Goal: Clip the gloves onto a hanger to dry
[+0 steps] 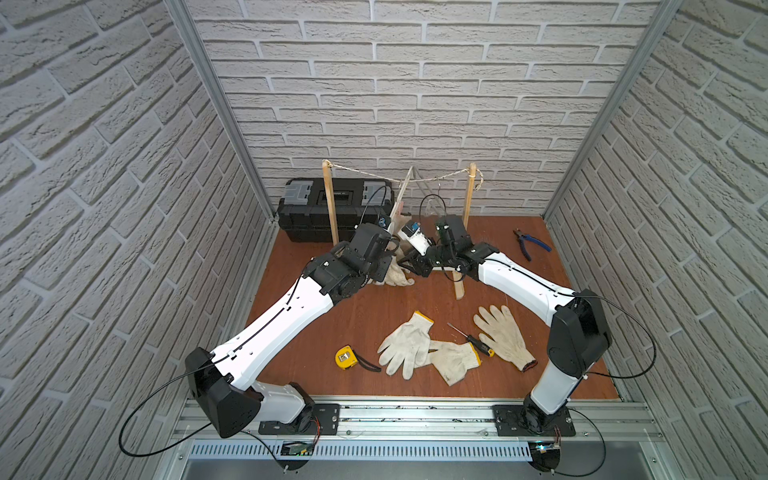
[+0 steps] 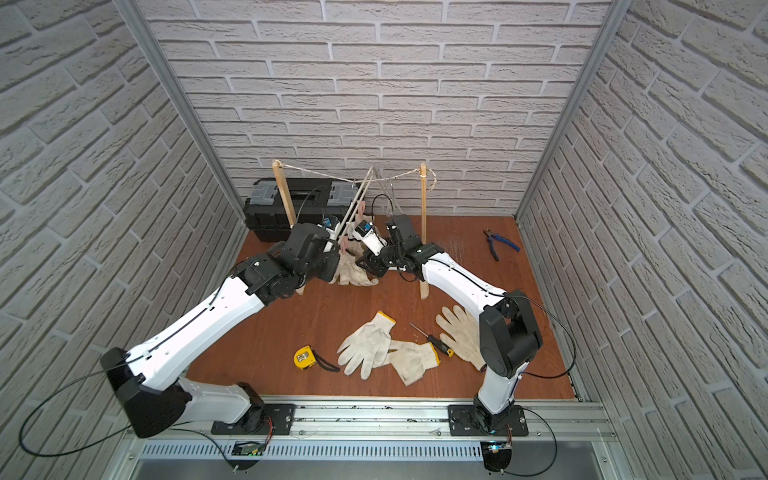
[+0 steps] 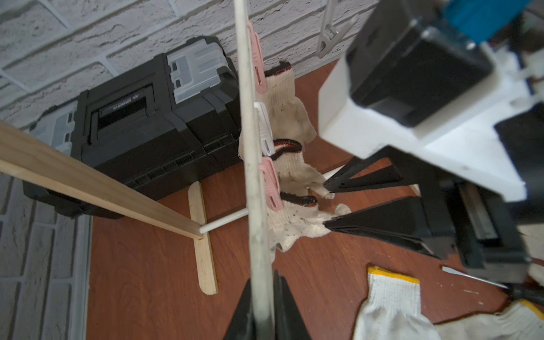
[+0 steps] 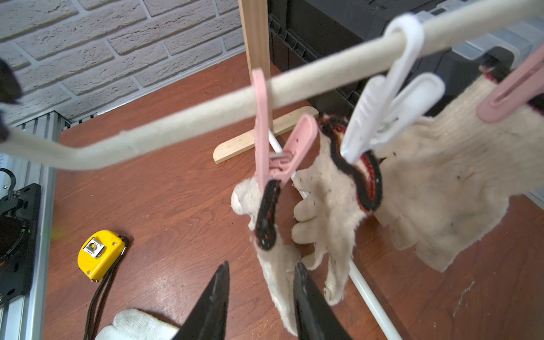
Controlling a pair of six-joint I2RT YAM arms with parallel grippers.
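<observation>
A pale hanger [image 3: 253, 170] hangs from the rope, its lower bar running toward my left gripper, which is shut on it. Three cream gloves are clipped along that bar. In the right wrist view, a pink clip [image 4: 261, 130] grips the nearest glove [image 4: 274, 277] at its dark cuff. A white clip [image 4: 371, 116] holds the middle glove [image 4: 342, 209], and another pink clip [image 4: 510, 93] the far glove [image 4: 464, 164]. My right gripper is open just below the near cuff, its fingertips [image 4: 222, 272] spread to either side of the glove.
Loose gloves [image 1: 406, 344] lie at the front of the table beside a screwdriver [image 1: 480, 345], with another glove [image 1: 505, 334] at right. A yellow tape measure [image 1: 346, 357] is front left. A black toolbox [image 3: 130, 113] and wooden post [image 3: 102, 181] stand behind.
</observation>
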